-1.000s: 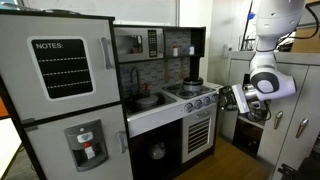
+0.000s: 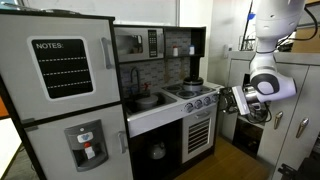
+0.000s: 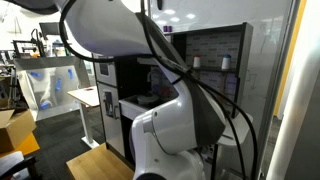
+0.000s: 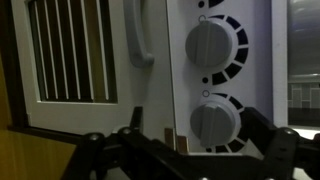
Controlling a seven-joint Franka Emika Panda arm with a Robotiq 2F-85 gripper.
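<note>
A white toy stove front carries grey round knobs with black dial marks. In the wrist view, the lower knob (image 4: 214, 122) lies between the spread fingers of my gripper, nearer the right one; whether a finger touches it I cannot tell. Another knob (image 4: 209, 44) sits above it in that view. My gripper (image 2: 230, 98) is at the right end of the stove's control panel in exterior view 1, its fingers too small there to make out. In exterior view 2 the arm hides it.
Left of the knobs is the oven door (image 4: 108, 109) with its barred window and grey handle (image 4: 138, 36). A pot (image 2: 192, 84) stands on the stovetop, on a back burner. Grey cabinets (image 2: 292, 128) flank the arm at the right. The floor in front is clear.
</note>
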